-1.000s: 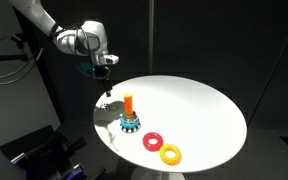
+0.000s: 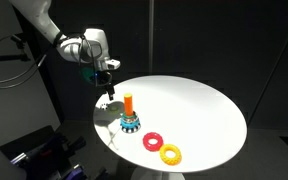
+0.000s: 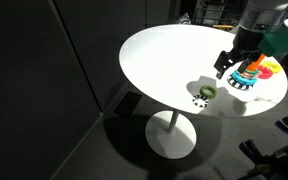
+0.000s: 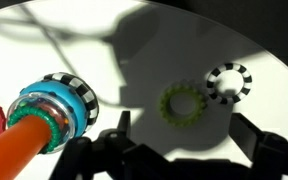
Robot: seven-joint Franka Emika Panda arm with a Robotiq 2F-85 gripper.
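Note:
My gripper is open above the table, nothing between its fingers. A green ring (image 4: pixel 166 106) lies flat ahead of the gap in the wrist view, with a black-and-white checkered ring (image 4: pixel 215 92) close to its upper right. To the left stands a stacking toy with an orange post (image 4: pixel 11 148) and blue and checkered rings (image 4: pixel 78 94) around its base. In exterior view 2, the green ring (image 3: pixel 201 92) and checkered ring (image 3: pixel 200 103) sit near the table edge, below and left of the gripper (image 3: pixel 227 68).
A red ring (image 2: pixel 146 137) and a yellow ring (image 2: pixel 163 154) lie in front of the toy on the white round table (image 2: pixel 189 108). Its middle and far side are bare. The table edge is close to the checkered ring.
The arm and gripper have come down slightly in exterior view 1. The toy and the rings on the table keep their places.

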